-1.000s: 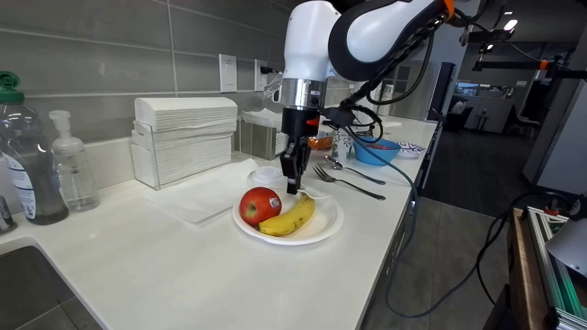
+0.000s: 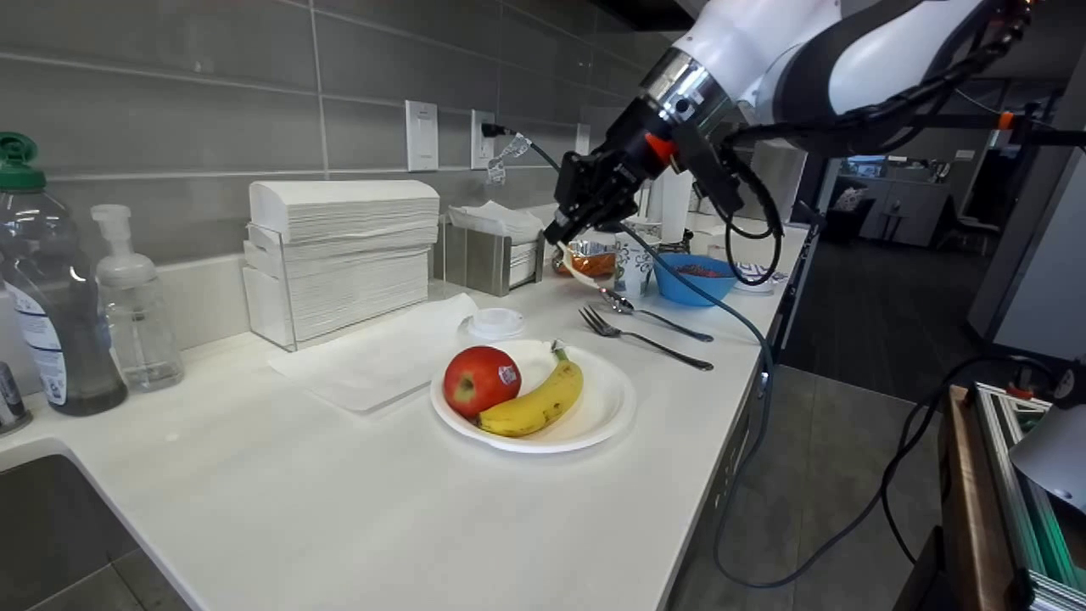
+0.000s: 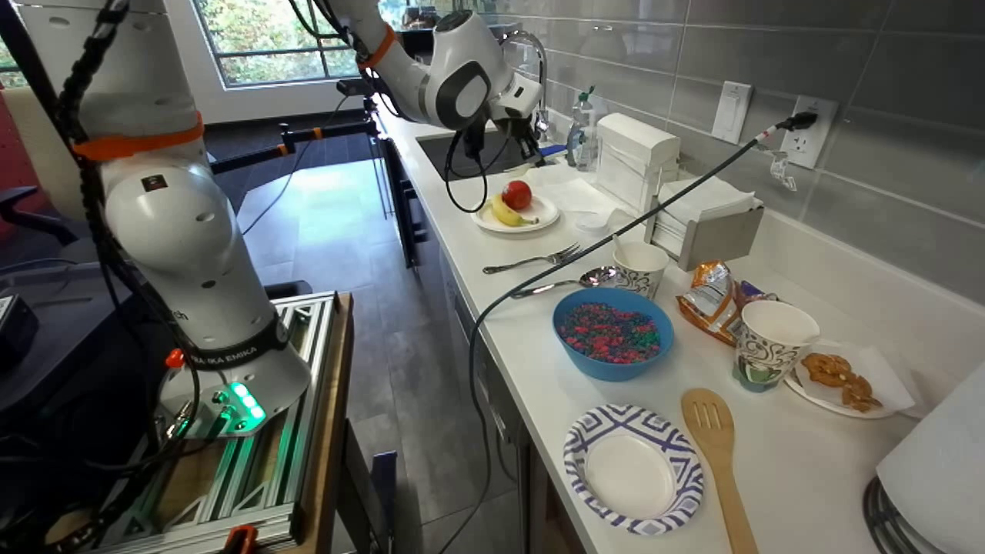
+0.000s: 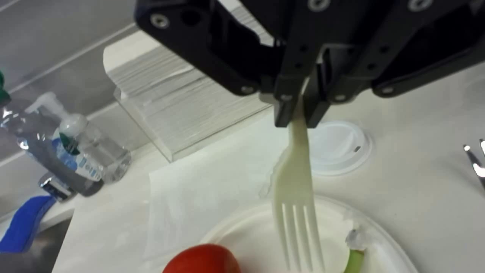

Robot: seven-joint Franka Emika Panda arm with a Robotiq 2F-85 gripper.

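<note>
Pinched by its handle, a cream plastic fork (image 4: 294,179) hangs tines down from my gripper, which is shut on it. In the first exterior view the gripper (image 2: 560,236) is tilted, high above the counter behind the plate, and the fork (image 2: 582,273) slants down from it. The white plate (image 2: 602,412) holds a red apple (image 2: 480,381) and a yellow banana (image 2: 540,401). From the wrist, the tines overlap the plate (image 4: 254,227) in the picture, while the first exterior view shows them clear above the counter.
A metal fork (image 2: 652,341) and a spoon (image 2: 667,317) lie beyond the plate. Near them stand a blue bowl (image 3: 614,371) and a paper cup (image 3: 639,268). A napkin stack (image 2: 346,249) lines the wall. The counter's front left is bare.
My gripper has risen from just above the plate and tilted, bringing the plastic fork up with it. Apple, banana and plate are where they were.
</note>
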